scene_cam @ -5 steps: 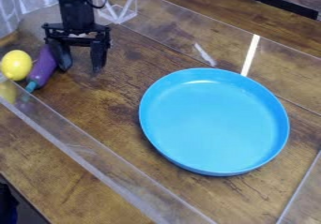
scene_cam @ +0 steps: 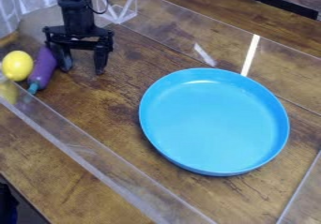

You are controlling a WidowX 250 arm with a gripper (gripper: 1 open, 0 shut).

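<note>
The black robot gripper (scene_cam: pixel 79 50) hangs at the top left, low over the wooden table, just right of a purple eggplant (scene_cam: pixel 41 72). Its two fingers point down and look spread apart, with nothing clearly visible between them. A yellow lemon-like toy (scene_cam: pixel 17 66) lies left of the eggplant. A large blue plate (scene_cam: pixel 213 120) rests on the right half of the table.
Clear plastic walls edge the workspace along the left, front and back. A small white mark (scene_cam: pixel 205 52) is on the wood above the plate. The wood (scene_cam: pixel 113 125) left of the plate is clear.
The gripper has lowered slightly over the last second. The eggplant and lemon have shifted slightly, and the plate looks unmoved.
</note>
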